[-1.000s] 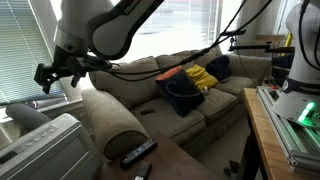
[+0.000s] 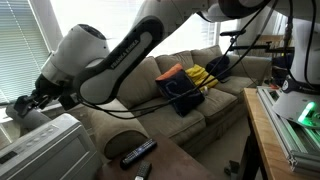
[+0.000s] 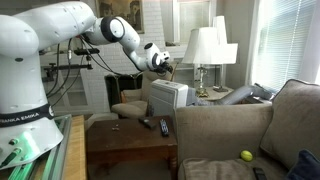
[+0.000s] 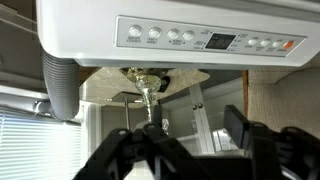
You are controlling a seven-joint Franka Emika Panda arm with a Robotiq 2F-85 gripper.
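My gripper hangs over the white appliance [image 4: 200, 22] with the button panel. Its two dark fingers stand apart, and nothing shows between them in the wrist view. In the first exterior view, the gripper [image 2: 28, 104] is at the far left, close above the top of the appliance [image 2: 50, 152]; whether they touch cannot be told. From the second exterior view, the gripper [image 3: 163, 69] appears small above the same white unit [image 3: 168, 98]. A black remote [image 2: 138, 153] lies on the brown table [image 2: 185, 164], with another dark slim item [image 2: 143, 171] near it.
A ribbed grey hose [image 4: 61, 90] runs beside the appliance. The beige sofa [image 2: 190, 118] carries cushions, one of them dark blue [image 2: 178, 92]. Lamps with white shades [image 3: 203, 46] stand behind the unit. Much of the brown tabletop is bare.
The gripper has come down and moved left in the first exterior view, closer to the appliance's top. The remotes, appliance and sofa have stayed where they were.
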